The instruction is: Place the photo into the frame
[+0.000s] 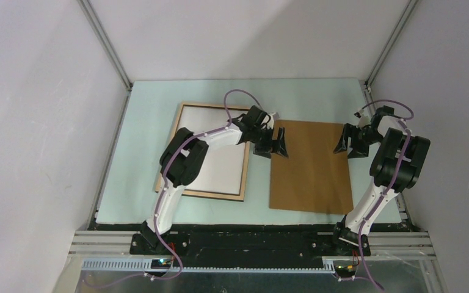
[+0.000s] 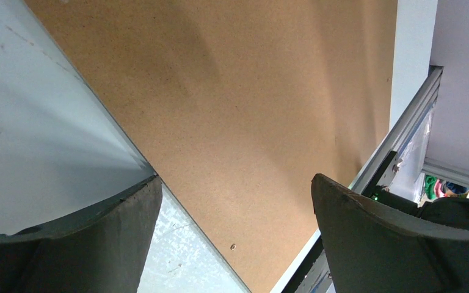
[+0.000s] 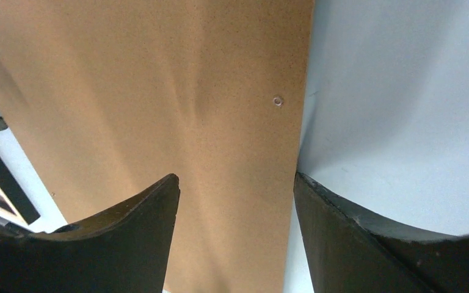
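Note:
A brown square board [image 1: 310, 177] lies flat on the right half of the table. In the top view, the light wooden frame [image 1: 244, 174] lies left of it, with a white sheet-like area [image 1: 214, 174] inside. My left gripper [image 1: 273, 148] is open at the board's upper left edge; its fingers [image 2: 107, 229] stand apart on either side of that edge. At the upper right edge, my right gripper [image 1: 350, 144] also has its fingers [image 3: 137, 226] spread, one over the board and one beyond the edge, with a gap between them. I cannot tell whether any fingertip touches the board.
My left arm [image 1: 183, 155] reaches across the frame and hides part of it. A strip of pale table [image 1: 258, 189] separates frame and board. Free table lies behind the board, and white walls close the sides and back.

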